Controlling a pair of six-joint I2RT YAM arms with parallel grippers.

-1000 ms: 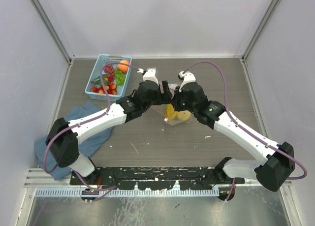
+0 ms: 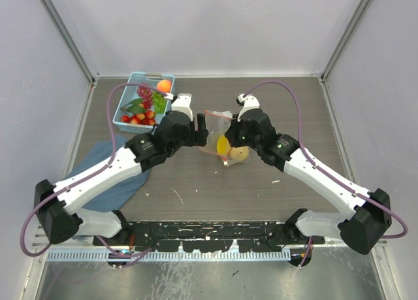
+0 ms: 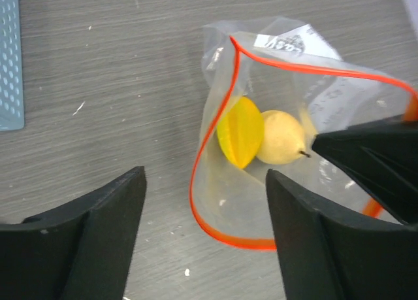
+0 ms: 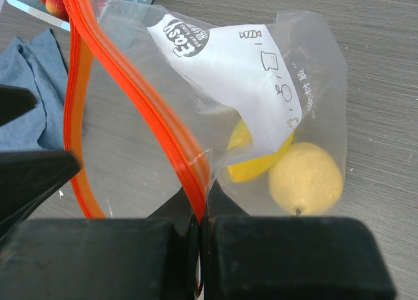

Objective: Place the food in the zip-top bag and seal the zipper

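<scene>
A clear zip bag [image 4: 313,71] with an orange zipper edge stands with its mouth spread wide. Inside it lie a yellow food piece [image 3: 240,131] and a round pale yellow fruit [image 3: 281,138]. The right gripper is shut on the bag's orange rim, seen in the right wrist view. Just left of the bag mouth, the left gripper is part open, its fingers apart with nothing held between them. The bag's far orange rim passes near the left gripper's right finger [image 3: 313,228].
At the back left stands a light blue basket [image 2: 123,127] holding an orange, grapes and several red fruits. A blue cloth [image 2: 121,199] lies front left, partly under the left arm. The table in front of the bag is bare.
The left gripper has drawn back leftward from the bag and the right gripper. The bag mouth now shows wider. The right arm holds still.
</scene>
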